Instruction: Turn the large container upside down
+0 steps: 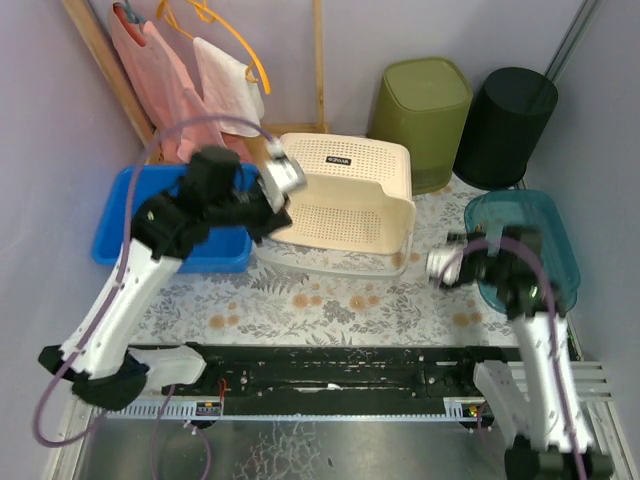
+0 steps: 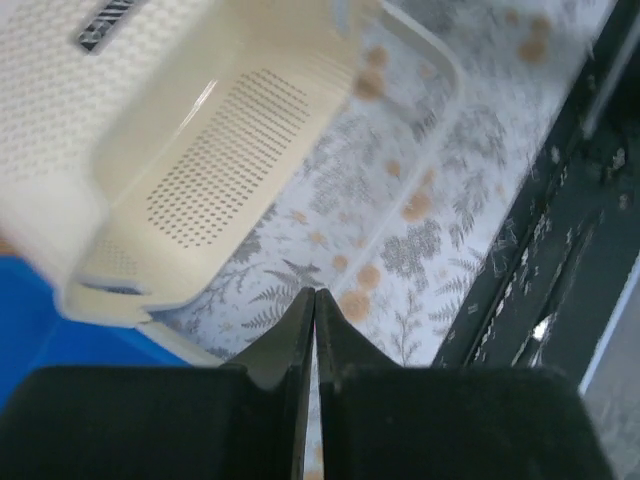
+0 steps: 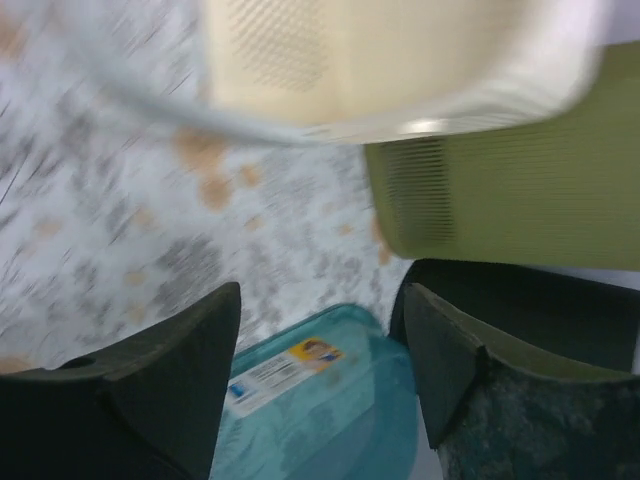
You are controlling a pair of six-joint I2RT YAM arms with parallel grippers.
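The large cream perforated container (image 1: 340, 220) stands at the back centre, its open hollow toward the front and its perforated panel with a label on top at the back. A clear piece (image 1: 330, 268) lies around its front. My left gripper (image 1: 268, 222) is shut beside the container's left end, nothing seen between its fingers. My right gripper (image 1: 452, 258) is open, right of the container, above the edge of the teal tray (image 1: 555, 240).
A blue basin (image 1: 215, 258) is at left, green (image 1: 418, 110) and black (image 1: 505, 130) bins at back right, hanging cloths (image 1: 160, 80) at back left. The table's front middle is clear.
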